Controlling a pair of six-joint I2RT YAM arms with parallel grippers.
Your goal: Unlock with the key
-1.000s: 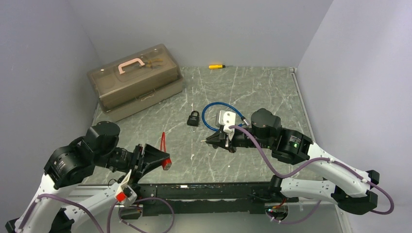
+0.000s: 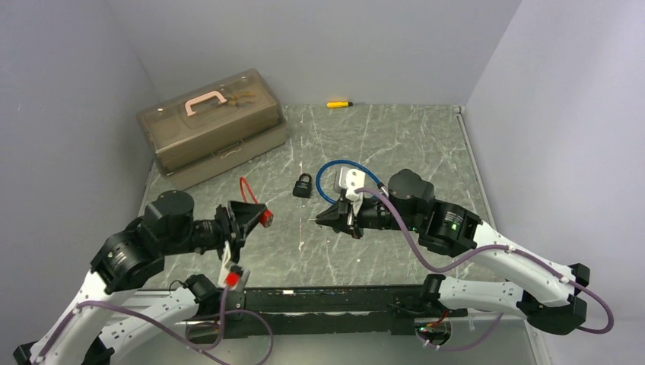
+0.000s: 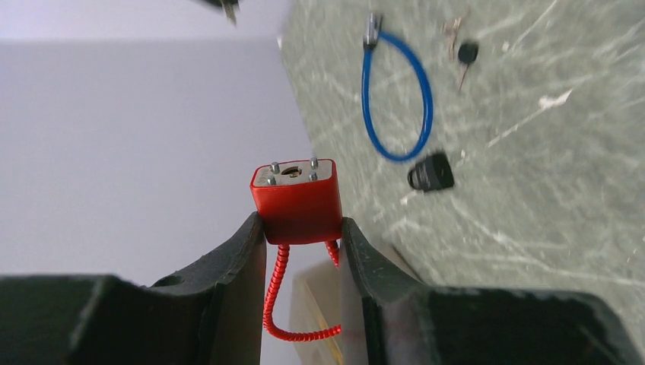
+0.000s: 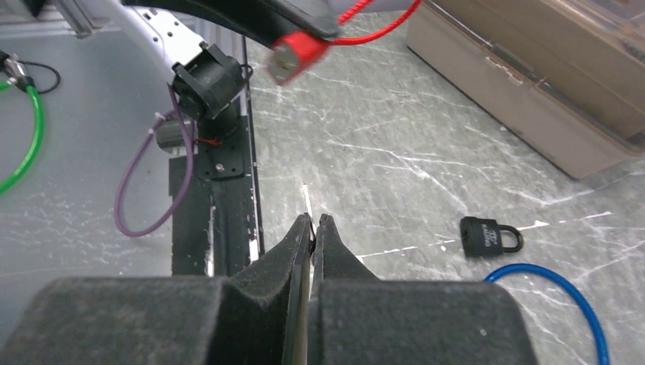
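A red padlock [image 3: 298,209] with a red cable shackle is pinched in my left gripper [image 2: 261,214], its metal face and keyhole [image 3: 290,172] turned away from the fingers. The cable loop [image 2: 247,188] extends toward the toolbox in the top view. Facing it across a gap, my right gripper [image 2: 316,219] is shut on a key, whose thin blade [image 4: 307,199] sticks out past the fingertips; its head is hidden between them. Key and padlock are apart. In the right wrist view the red padlock [image 4: 295,57] appears blurred at upper left.
On the table lie a black padlock [image 2: 303,186], a blue cable lock [image 3: 428,99] and loose keys [image 3: 467,53]. A brown toolbox [image 2: 213,129] stands at back left; a yellow screwdriver [image 2: 338,105] lies at the back. Table between the grippers is clear.
My left gripper has swung the red padlock toward the back of the table and turned it; the cable loop has opened out to the left. The right gripper has shifted slightly left.
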